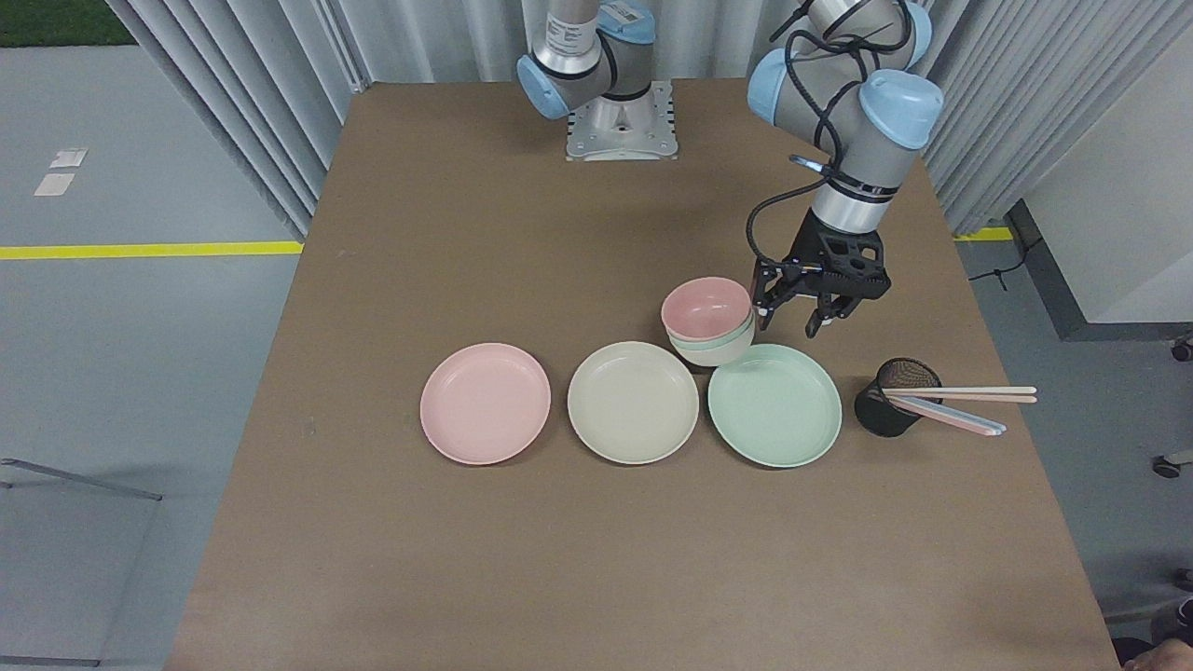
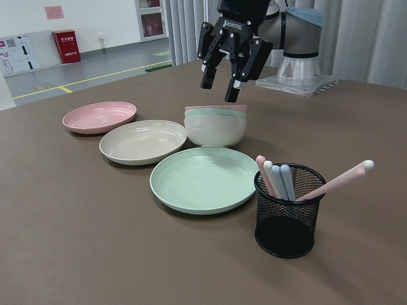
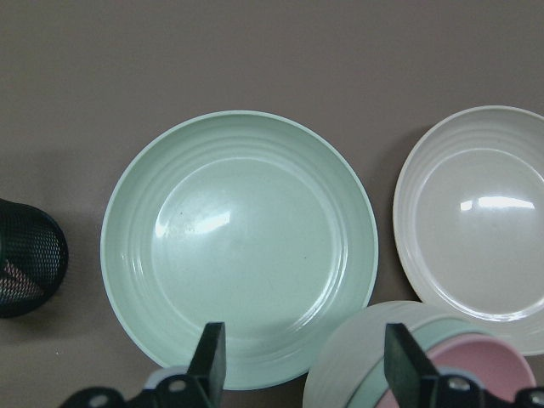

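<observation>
My gripper is open and empty, above and just beside a stack of bowls, pink on top over mint and cream. In the wrist view the stack shows at the bottom edge, partly behind a finger. A pink plate, a cream plate and a mint plate lie in a row in front of the stack.
A black mesh cup with chopsticks stands right of the mint plate. My arm's base sits at the back. The brown table is clear in front and at back left.
</observation>
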